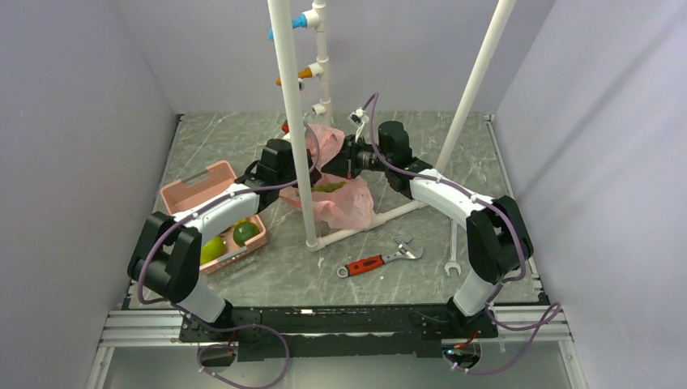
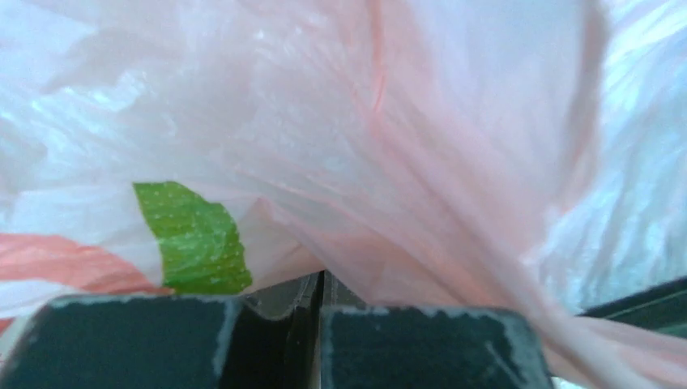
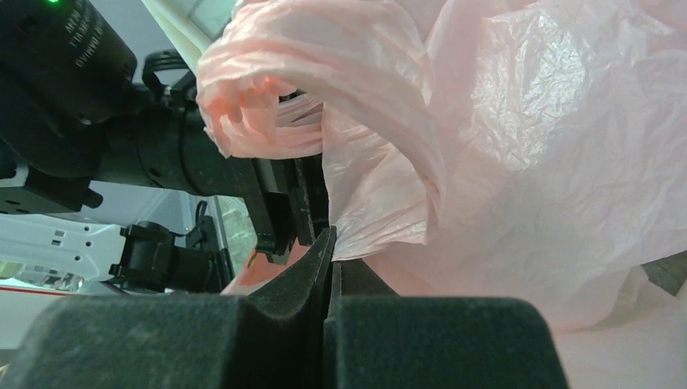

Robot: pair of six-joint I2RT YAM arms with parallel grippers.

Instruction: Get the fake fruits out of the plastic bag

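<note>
The thin pink plastic bag (image 1: 344, 204) stands bunched between both arms, its mouth pulled up. Inside it a yellow-green fruit (image 1: 329, 187) shows in the top view. My left gripper is shut at the bag, partly draped by film; creases run down to its fingertips, so it appears to hold the film. A loop of the bag (image 3: 275, 97) hangs over that gripper in the right wrist view. My right gripper is shut with the bag's edge at its tips. In the left wrist view a flat green patch (image 2: 194, 239) shows on the film.
A pink basket (image 1: 190, 192) on the left holds several fruits, among them a green one (image 1: 245, 233). A white pipe frame (image 1: 295, 121) rises in front of the bag. An adjustable wrench (image 1: 379, 261) and a spanner (image 1: 453, 251) lie on the table.
</note>
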